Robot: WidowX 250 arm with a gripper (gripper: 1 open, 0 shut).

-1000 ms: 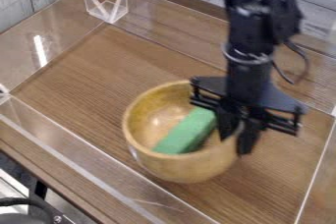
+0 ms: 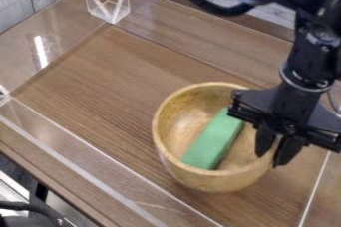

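A wooden bowl point(image 2: 178, 121) sits on the wooden table, right of centre, with a green block point(image 2: 209, 141) lying inside it. The black gripper point(image 2: 277, 133) is over the bowl's right rim, at the right of the view, partly covering that side of the bowl. I cannot tell from this view how far apart its fingers are or whether the rim is between them.
The table point(image 2: 107, 82) is clear to the left and behind the bowl. A clear plastic bracket point(image 2: 110, 7) stands at the back left. Clear strips run along the near and left edges.
The bowl with the green block has moved right from where it was a second ago. The arm has shifted and turned, the gripper staying at the bowl's right side.
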